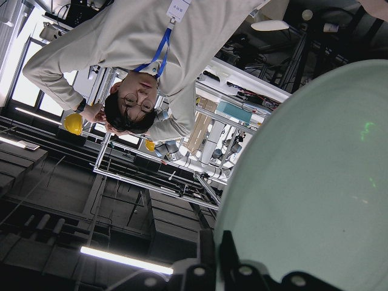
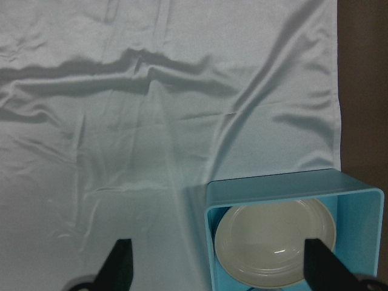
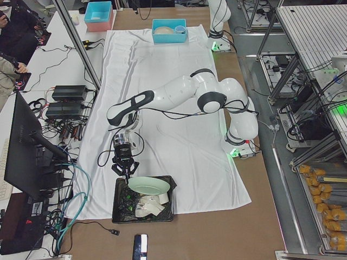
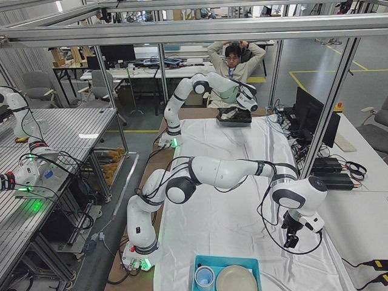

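A pale green plate (image 3: 148, 185) is held by its edge in my left gripper (image 3: 127, 174) over a black bin (image 3: 124, 216) of crumpled white items at the near end of the cloth; in the left wrist view the plate (image 1: 309, 176) fills the right side, the fingers shut on its rim. My right gripper stands open above a light blue box (image 2: 294, 182) holding a cream dish (image 2: 273, 239) and, in the camera views, a blue cup (image 4: 204, 276).
The white cloth (image 3: 162, 141) is clear between bin and box. Monitor (image 3: 21, 146), cables and black units line the left side. A person (image 4: 235, 63) sits behind the bin, hands at head. A phone (image 3: 140, 246) lies on the brown board.
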